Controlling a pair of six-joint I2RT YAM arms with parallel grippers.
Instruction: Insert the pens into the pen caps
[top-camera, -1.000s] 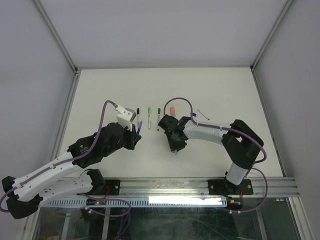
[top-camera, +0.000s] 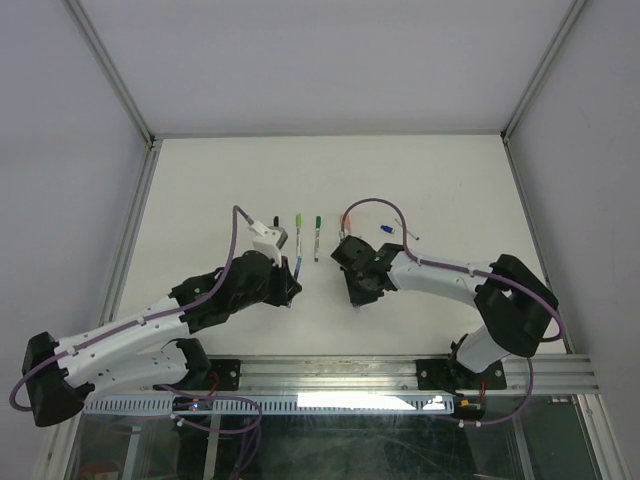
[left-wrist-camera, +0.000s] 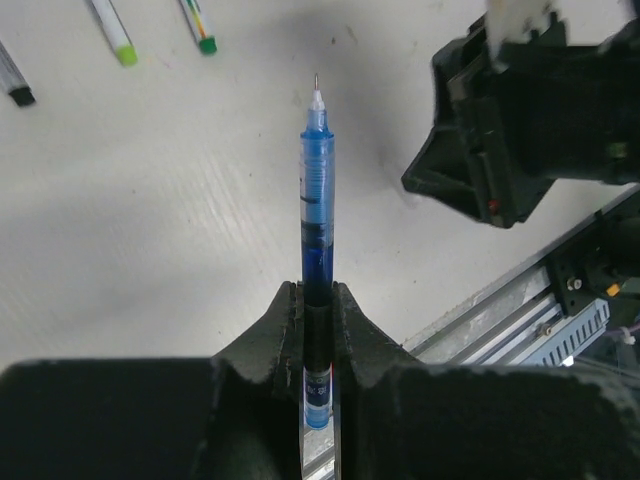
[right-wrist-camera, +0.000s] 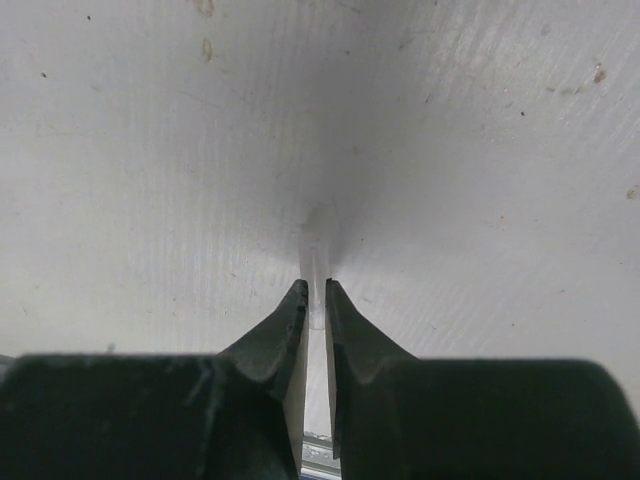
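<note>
A blue pen (left-wrist-camera: 317, 200) stands point-up in the left wrist view, held by my left gripper, which is shut on it. In the top view that pen (top-camera: 296, 270) is left of centre. My right gripper is low over the table, its fingertips slightly apart at a clear, translucent cap-like piece (right-wrist-camera: 315, 250); whether it grips this piece is unclear. Other pens lie at the back: a green-capped one (top-camera: 298, 230), a dark green one (top-camera: 318, 228), a black one (top-camera: 276, 222) and a small blue piece (top-camera: 387, 229).
An orange object (top-camera: 346, 220) and a thin white stick (top-camera: 406, 228) lie behind the right arm. The back of the table (top-camera: 330, 165) is otherwise clear. The front metal rail (top-camera: 315, 368) borders the workspace.
My left gripper has moved right and slightly forward toward the table's front with the blue pen. The right arm has also shifted a little right.
</note>
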